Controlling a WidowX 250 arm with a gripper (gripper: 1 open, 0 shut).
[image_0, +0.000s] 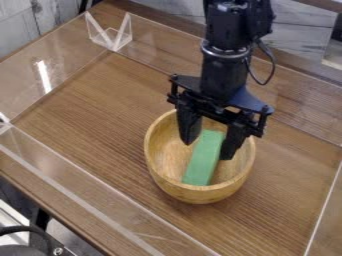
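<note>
A tan oval bowl (171, 178) sits on the wooden surface at the lower centre, with a flat green object (202, 163) lying inside it. My black gripper (211, 130) is above the back of the bowl, its fingers spread apart over the bowl on either side of the green object's upper end. Nothing shows held between them.
The wooden table (80, 120) is clear to the left and right of the bowl. A clear plastic piece (111, 32) stands at the back left. A dark cable shows at the lower left corner.
</note>
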